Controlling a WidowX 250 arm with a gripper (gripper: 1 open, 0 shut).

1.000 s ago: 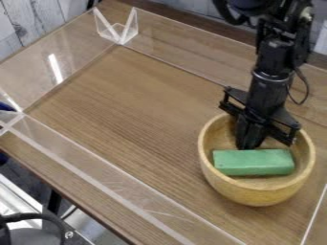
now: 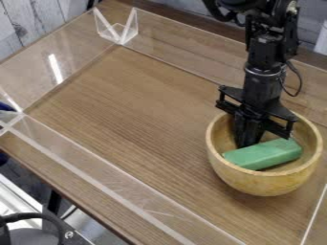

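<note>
My gripper (image 2: 251,122) reaches down from the upper right into a tan bowl (image 2: 261,180) at the right of the table. Its fingertips are low inside the bowl, at its back part. A green block (image 2: 266,155) lies tilted in the bowl, in front of and beside the fingertips. The fingertips are partly hidden by the rim and their dark shape, so whether they are open or shut is hard to see.
The wooden table (image 2: 102,115) is largely bare across the middle and left. A small clear plastic piece (image 2: 118,29) sits near the back left edge. Dark cables or parts lie at the lower left.
The green block has turned from lying level across the bowl to a slant, its right end higher toward the back. The arm has shifted slightly.
</note>
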